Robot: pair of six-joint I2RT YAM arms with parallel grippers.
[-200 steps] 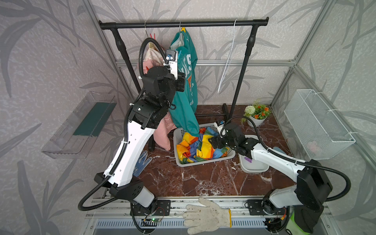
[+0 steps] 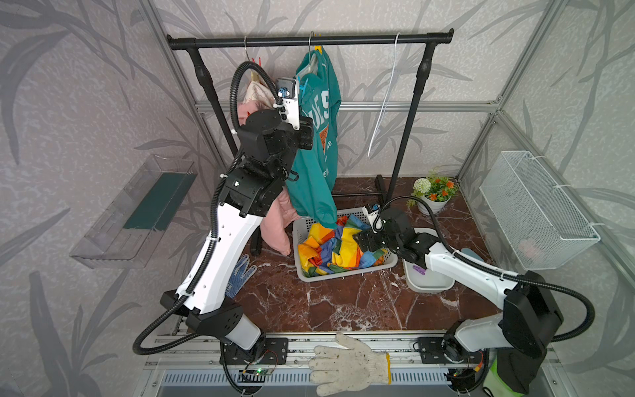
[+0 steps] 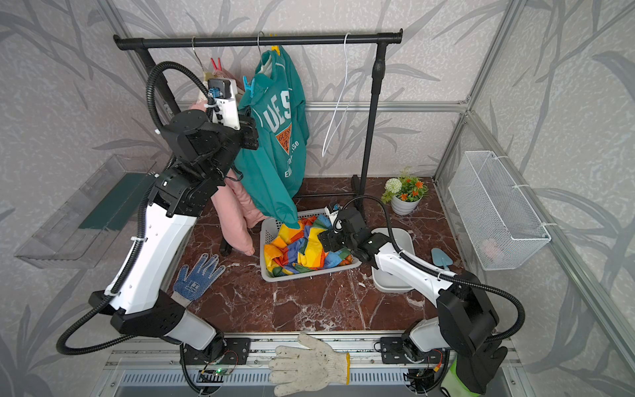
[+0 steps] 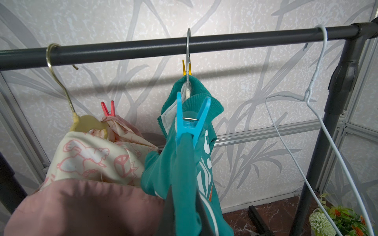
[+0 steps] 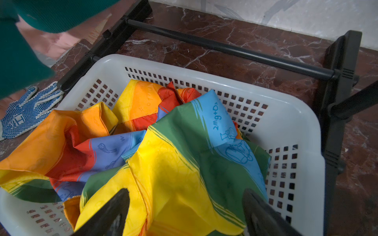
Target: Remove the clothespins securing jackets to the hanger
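Observation:
A teal jacket (image 4: pixel 208 129) hangs from a hanger on the rack rail. Clipped at its near shoulder is a blue clothespin (image 4: pixel 191 118); a yellow clothespin (image 4: pixel 186 68) shows behind its collar. Further left, a pink jacket (image 4: pixel 86 200) carries a red clothespin (image 4: pixel 108 109). My left gripper is shut with a fold of the teal jacket between its fingers, below the blue clothespin. Over the basket of colourful cloth, my right gripper stands open, nothing gripped between its fingers.
A white basket (image 5: pixel 252 92) of colourful cloth sits below the jackets. An empty white hanger (image 4: pixel 326 129) is on the rail's right side. Beside the basket is a grey lidded box (image 3: pixel 390 281); a flower pot (image 3: pixel 403 205) stands behind. The front floor is mostly clear.
The teal jacket and its hanger hook have shifted a little to the right along the rail. My left gripper has moved only slightly; the right arm looks almost unchanged.

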